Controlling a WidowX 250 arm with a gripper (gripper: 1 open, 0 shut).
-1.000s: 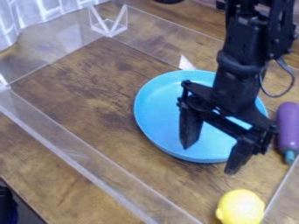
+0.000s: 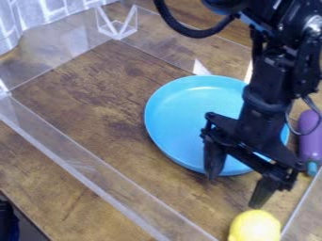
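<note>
My black gripper (image 2: 236,183) hangs over the right side of a blue plate (image 2: 174,115), its two fingers spread open with nothing visible between them. The right finger reaches down just past the plate's front rim, above a yellow round object (image 2: 254,227) at the bottom edge. A purple elongated object (image 2: 310,141) lies to the right of the plate, partly behind the arm.
Clear plastic walls (image 2: 75,165) border the wooden surface (image 2: 82,94) at left, back and front. The surface left of the plate is bare. A white cloth (image 2: 25,19) is at the top left corner.
My gripper has moved down and slightly toward the front, its right finger now closer to the yellow object. The plate and purple object look unmoved, while the yellow object has shifted slightly toward the front left.
</note>
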